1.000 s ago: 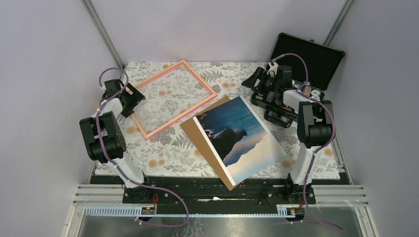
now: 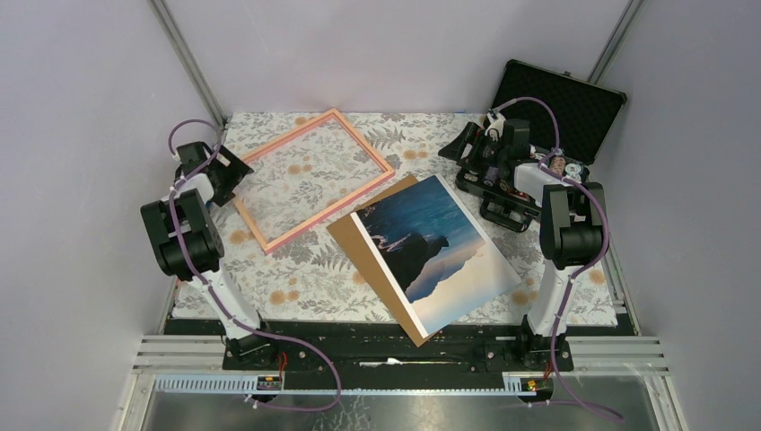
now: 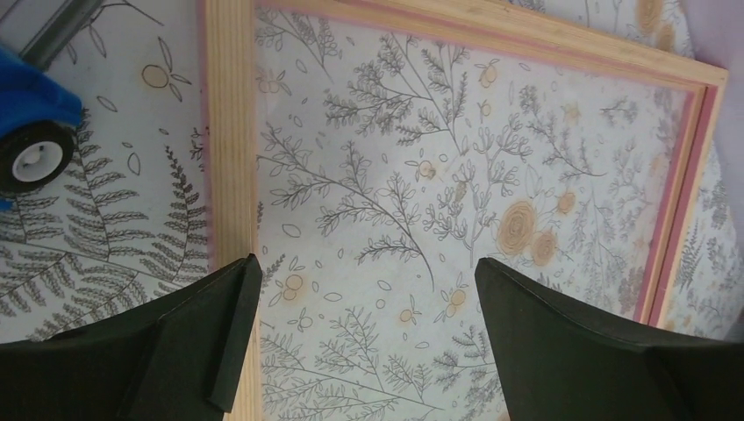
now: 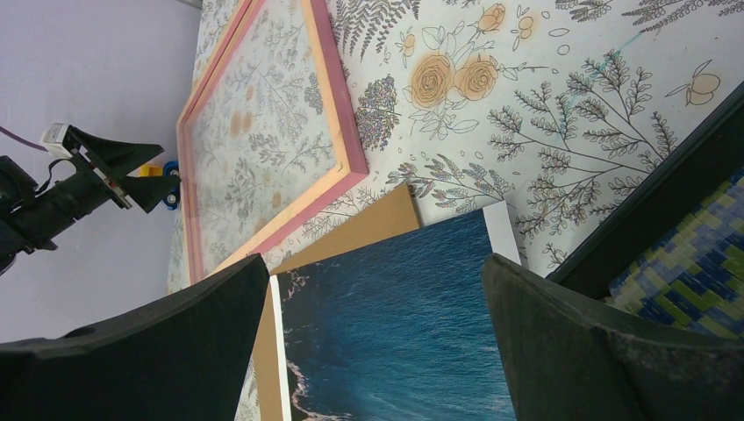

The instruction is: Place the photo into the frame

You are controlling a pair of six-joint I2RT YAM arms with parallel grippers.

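Observation:
The pink-edged wooden frame with a clear pane lies tilted on the floral mat at the left. The photo of a dark coast and blue sea rests on brown backing board at centre right. My left gripper stands open above the frame's left side; in the left wrist view a wooden bar runs under one finger. My right gripper is open with nothing held, over the area near the photo's top corner and the case.
An open black case with items fills the back right. A blue wheeled object lies beside the frame in the left wrist view. The mat's front left and back middle are mostly clear.
My left gripper has shifted slightly left, away from the frame's middle, over the last second. The right arm, photo and frame are unchanged.

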